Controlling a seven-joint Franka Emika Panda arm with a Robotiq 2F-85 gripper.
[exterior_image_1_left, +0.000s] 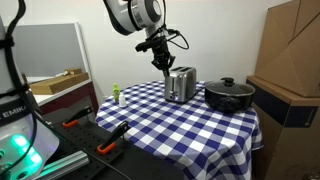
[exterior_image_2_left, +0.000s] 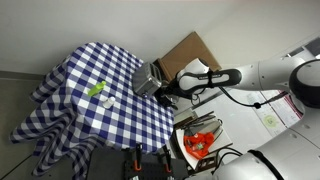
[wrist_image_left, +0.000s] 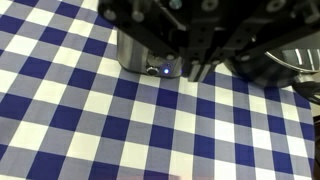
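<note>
A silver toaster (exterior_image_1_left: 181, 87) stands upright on the blue-and-white checked tablecloth (exterior_image_1_left: 185, 128). My gripper (exterior_image_1_left: 167, 82) points down close to the toaster, overlapping its left side in exterior view 1. In the wrist view, my gripper is shut, and nothing shows between its fingers. The toaster's end (wrist_image_left: 148, 58), with a dial and a small blue light, lies just left of the fingertips there. Whether they touch it, I cannot tell. Exterior view 2 has the toaster (exterior_image_2_left: 147, 79) beside the dark gripper body, which hides the fingertips.
A black lidded pot (exterior_image_1_left: 228, 95) sits right of the toaster. At the table's left are a green item (exterior_image_1_left: 116, 93) and a small white item (exterior_image_1_left: 122, 100). The cloth's front is clear. Cardboard boxes (exterior_image_1_left: 288, 60) stand beyond the right edge.
</note>
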